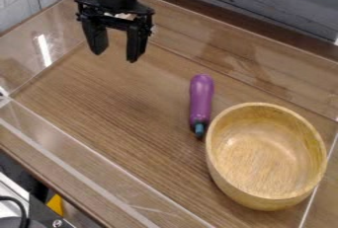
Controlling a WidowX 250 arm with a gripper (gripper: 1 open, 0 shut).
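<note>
My gripper [115,37] hangs at the upper left of the camera view, black, with its two fingers spread apart, open and holding nothing. A purple object with a teal tip [201,101] lies on the wooden surface right of centre. A large pale yellow bowl [264,163] sits at the lower right, just beside it.
The wooden tabletop [106,114] is clear across the left and middle. Raised wooden edges run along the top right and left sides. Cables and a small yellow item show beyond the lower left edge.
</note>
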